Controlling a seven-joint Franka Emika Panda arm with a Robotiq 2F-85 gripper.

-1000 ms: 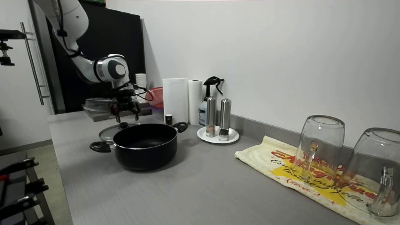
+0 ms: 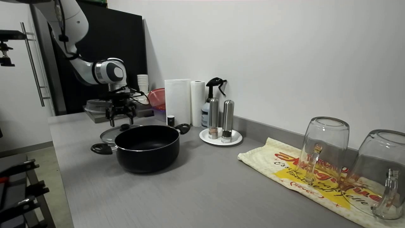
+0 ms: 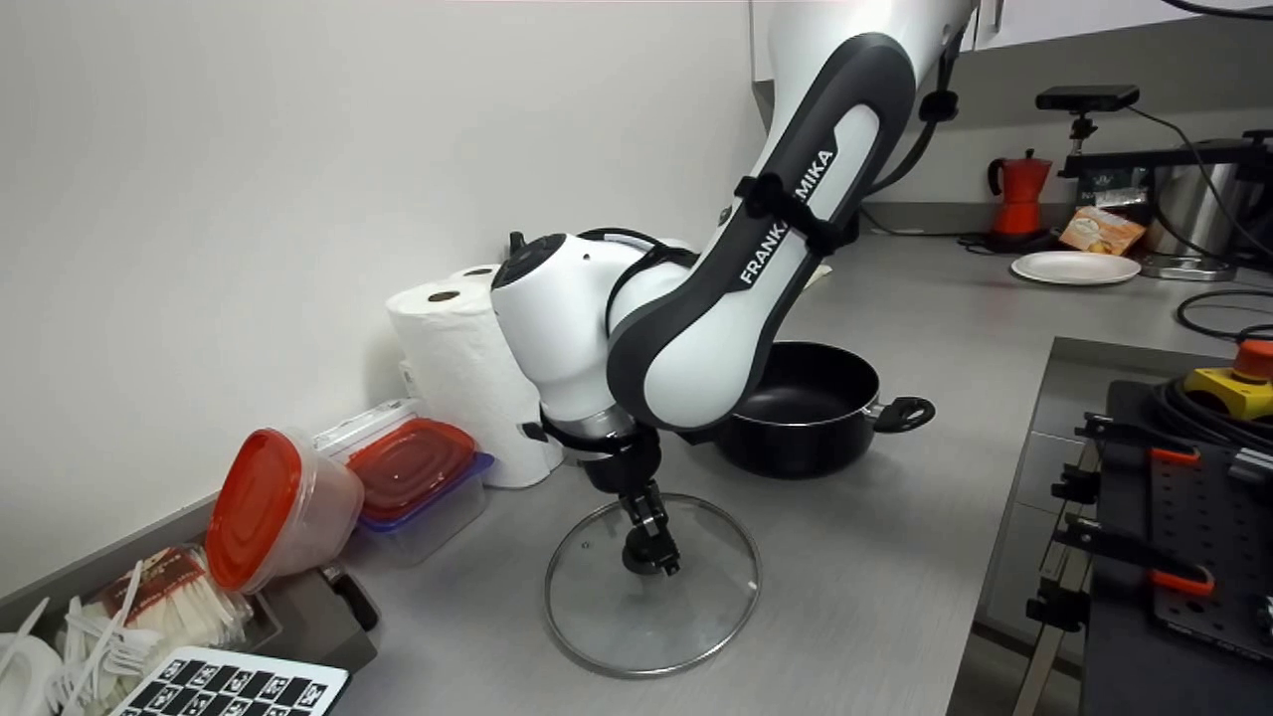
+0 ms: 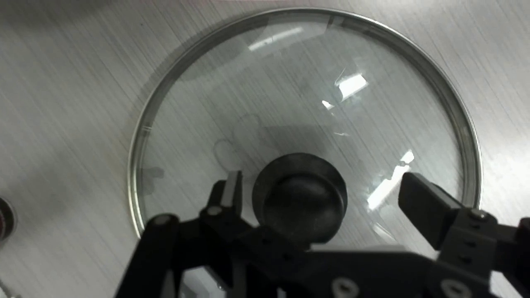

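Observation:
A round glass lid (image 4: 298, 99) with a metal rim and a black knob (image 4: 301, 198) lies flat on the grey counter, knob up. My gripper is open over it, and in the wrist view the knob appears between the two fingers, closer to the left one. Nothing is held. In exterior view 2 the gripper (image 3: 653, 551) points down at the lid (image 3: 597, 609), overlapping the knob, so the exact gap is hard to judge. A black two-handled pot (image 2: 148, 155) stands uncovered beside the lid.
Paper towel rolls (image 3: 465, 358) and lidded plastic containers (image 3: 418, 477) stand along the wall. Two steel mills (image 2: 227, 117) are on a white plate (image 2: 205, 136). Upturned glass mugs (image 2: 322, 144) rest on a cloth (image 2: 273, 159). The front middle of the counter is clear.
In exterior view 1 my gripper has shifted left and slightly down, toward the lid's knob. The lid and pot have stayed put.

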